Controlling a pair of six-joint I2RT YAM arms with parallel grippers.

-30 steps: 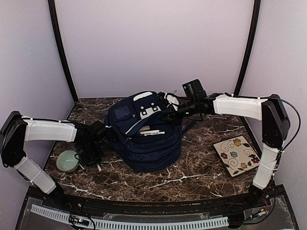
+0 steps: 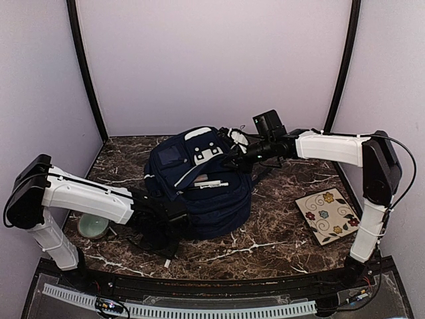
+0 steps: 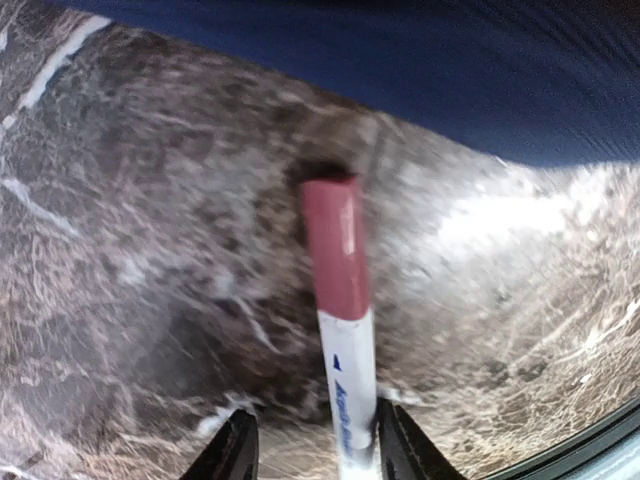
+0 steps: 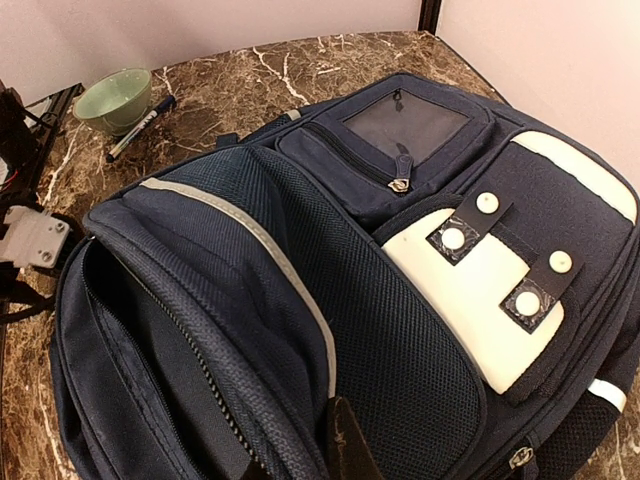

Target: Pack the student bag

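The navy backpack (image 2: 216, 212) lies in the middle of the table, its front compartment gaping, with a white pen (image 2: 214, 184) inside. My right gripper is shut on the edge of the bag's opening, holding it up. Low over the table in front of the bag, my left gripper stands open. A white marker with a dark red cap (image 3: 338, 250) passes between its fingers, close to the right finger (image 3: 405, 448) and clear of the left one. In the top view the left arm hides most of this marker.
A green bowl (image 2: 93, 226) sits at the left, with a dark-capped marker (image 4: 140, 130) beside it. On the right lies a square floral board (image 2: 327, 216). Table space between bag and board is clear.
My left gripper has moved right, from near the bowl to the bag's front, with the marker. The right gripper has stayed still.
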